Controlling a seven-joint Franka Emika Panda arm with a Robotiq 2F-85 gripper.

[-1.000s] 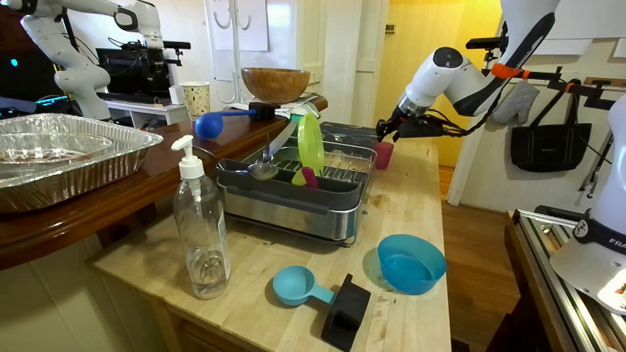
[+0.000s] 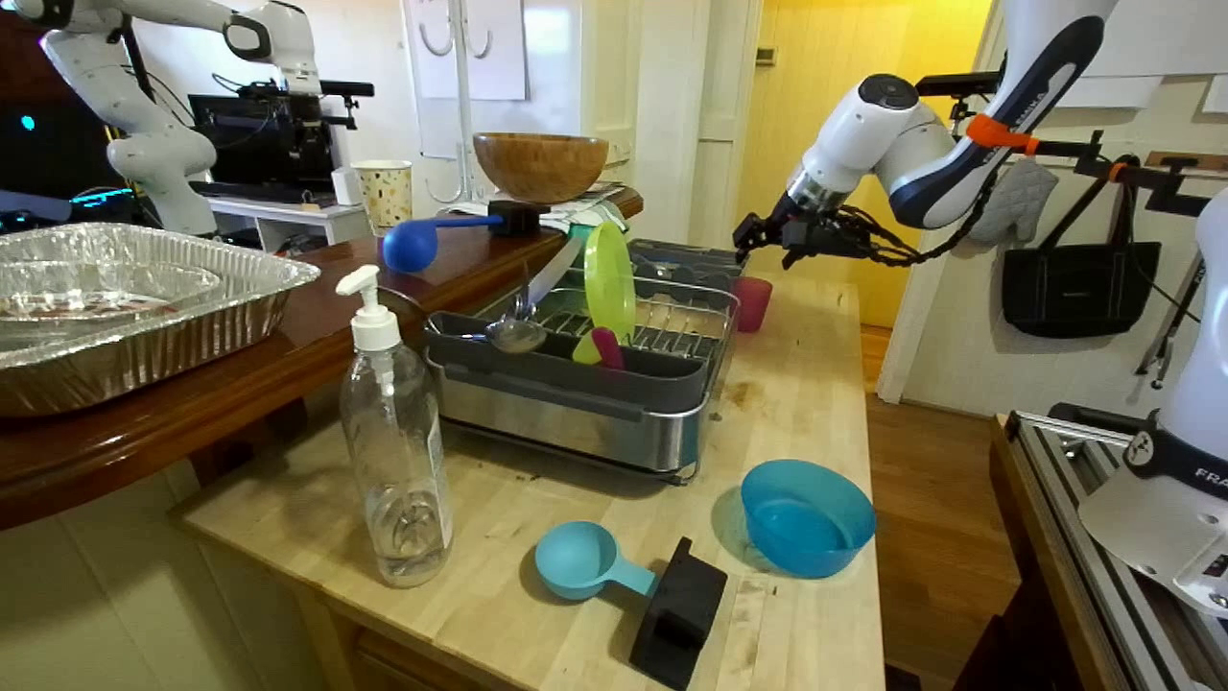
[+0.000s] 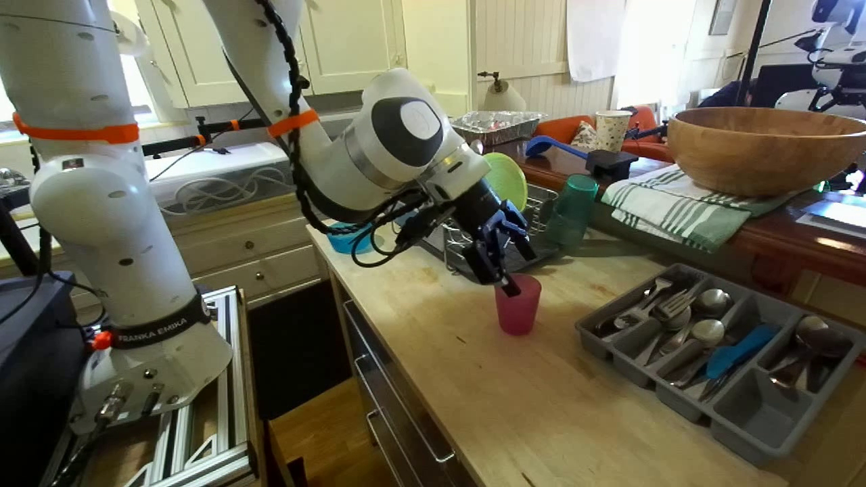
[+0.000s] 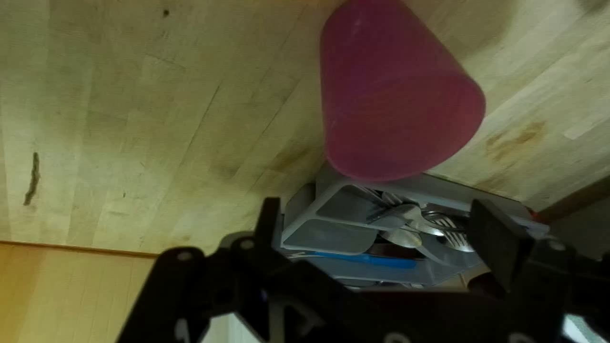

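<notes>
A pink translucent cup (image 3: 519, 310) stands on the wooden counter, between the dish rack and the cutlery tray. In the wrist view the same cup (image 4: 394, 108) lies beyond the fingertips, outside the gap between them. My gripper (image 3: 519, 261) is open and tilted, close above the cup's rim; whether a finger touches it I cannot tell. Both dark fingers (image 4: 267, 223) stand wide apart in the wrist view, with nothing held. From the other side, the gripper (image 2: 767, 244) appears just over the cup (image 2: 754, 305).
A grey cutlery tray (image 3: 686, 410) full of utensils sits beside the cup. The dish rack (image 2: 679, 443) holds a green plate (image 2: 610, 282). Farther along are a blue bowl (image 2: 806, 524), a turquoise scoop (image 2: 578, 560) and a pump bottle (image 2: 397, 484). Bare counter lies in front of the tray.
My gripper has risen slightly above the cup and turned at the wrist, so its fingers show more spread. The cup and the other items stand where they were.
</notes>
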